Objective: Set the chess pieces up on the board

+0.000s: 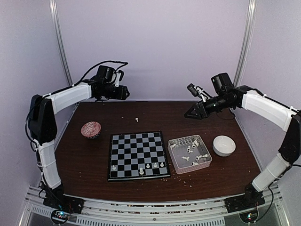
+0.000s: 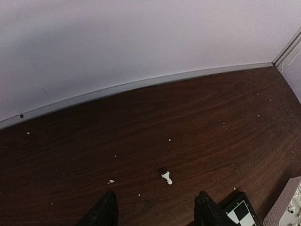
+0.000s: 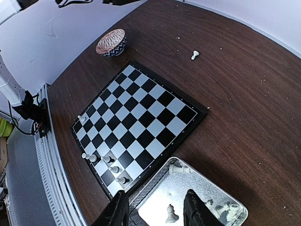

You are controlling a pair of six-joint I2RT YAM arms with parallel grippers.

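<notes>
The chessboard (image 1: 137, 150) has several white pieces standing along its near rows. A clear box (image 1: 188, 167) right of it holds several loose white pieces. A lone white piece (image 2: 167, 178) lies on the table behind the board. My left gripper (image 1: 123, 92) is raised over the back left of the table, open and empty, that piece between and beyond its fingers in the left wrist view. My right gripper (image 1: 193, 113) hangs above the table behind the box, fingers apart with nothing held; in the right wrist view the box lies below them.
A patterned bowl (image 1: 91, 129) sits at the left of the table, and a white bowl (image 1: 224, 145) right of the box. The back of the table is mostly clear.
</notes>
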